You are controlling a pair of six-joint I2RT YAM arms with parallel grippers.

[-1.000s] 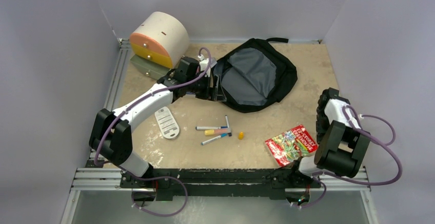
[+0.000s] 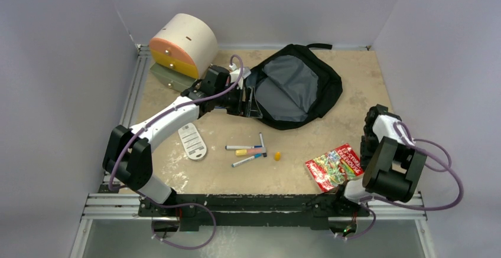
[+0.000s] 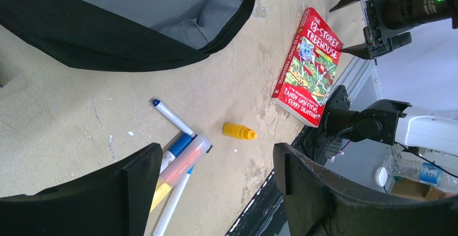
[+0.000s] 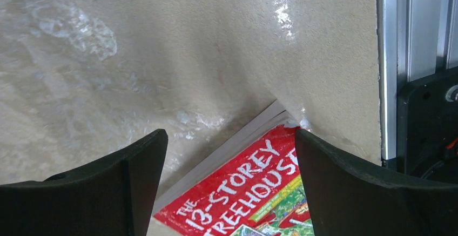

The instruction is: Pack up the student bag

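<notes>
The black bag (image 2: 289, 87) lies at the back centre with its grey inside showing. A red book (image 2: 334, 167), titled The 13-Storey Treehouse, is flat at the front right. My right gripper is open close above the book's edge; one finger (image 4: 340, 182) overlaps its corner in the right wrist view, and contact cannot be made out. Left of the bag, my left gripper stands open with nothing between its fingers. Several markers (image 2: 248, 150) lie together at the front centre. A small yellow bottle (image 3: 239, 130) is beside them.
Toward the left front lies a white calculator-like slab (image 2: 192, 141). A rounded drawer box (image 2: 184, 46) occupies the back left corner. Bare table separates the bag from the book. The right arm stands close to the right wall.
The right arm has shifted slightly, its gripper drawing nearer the book's right corner. The left arm, bag, book and markers look unmoved.
</notes>
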